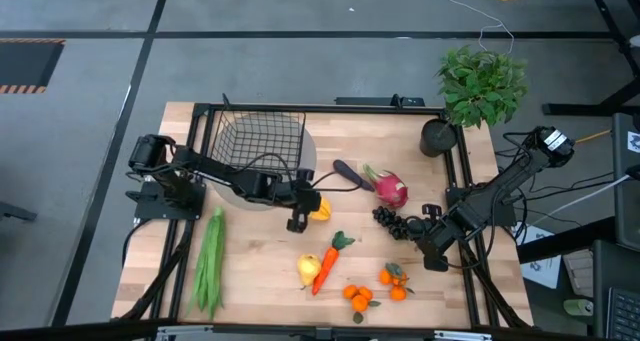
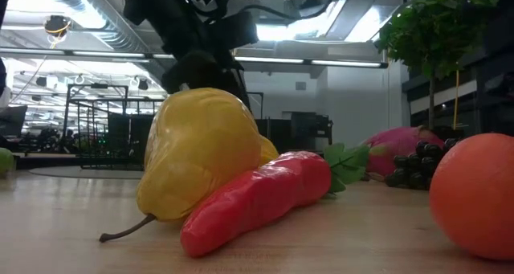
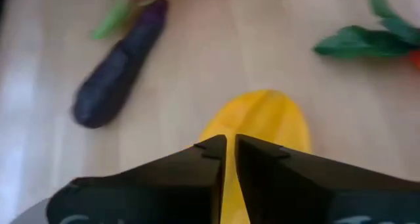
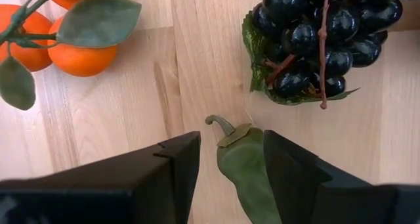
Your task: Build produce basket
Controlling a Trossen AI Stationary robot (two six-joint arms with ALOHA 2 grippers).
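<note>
In the left wrist view my left gripper is shut, its fingertips meeting with nothing between them. Behind and below those fingertips lies a yellow star fruit point(image 3: 269, 115), resting on the table. From above, the left gripper point(image 1: 296, 224) hangs just beside the same yellow fruit point(image 1: 321, 210). The wire basket point(image 1: 262, 139) stands at the back left. My right gripper is open, its fingers apart over a green pepper point(image 4: 246, 161). Black grapes point(image 4: 305, 46) lie past its tips.
An eggplant point(image 1: 352, 174) and a dragon fruit point(image 1: 391, 189) lie at mid-table. Nearer are a pear point(image 1: 308, 270), a carrot point(image 1: 326, 269) and oranges point(image 1: 361, 302). Long green beans point(image 1: 210, 261) lie at left. A potted plant point(image 1: 438, 136) stands at back right.
</note>
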